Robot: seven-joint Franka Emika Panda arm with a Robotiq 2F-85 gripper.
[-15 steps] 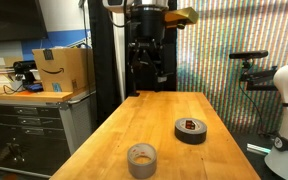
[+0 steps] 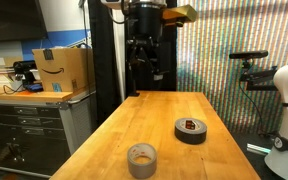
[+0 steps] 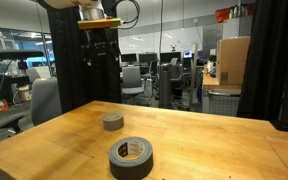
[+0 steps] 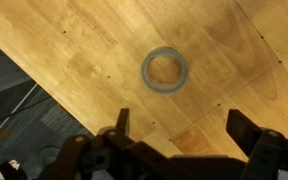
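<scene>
A grey roll of tape (image 2: 142,170) lies flat near the front of the wooden table. A larger black roll (image 2: 190,137) lies farther back to its right, with a small dark object (image 2: 191,126) showing in its middle. High above the table hangs my gripper, well clear of both rolls. Its two fingers stand wide apart in the wrist view, nothing between them. Ahead of them in that view is the ring of a roll (image 4: 145,70) on the wood, apparently the grey one. In the second exterior view, the grey roll (image 3: 113,123) sits behind the black roll (image 3: 131,172).
Most of the wooden table (image 3: 204,145) is bare around the rolls. Left of it stands a dark drawer cabinet (image 2: 29,135) carrying a cardboard box (image 2: 64,70). A white rounded object (image 2: 287,125) is at the right edge of the first exterior view.
</scene>
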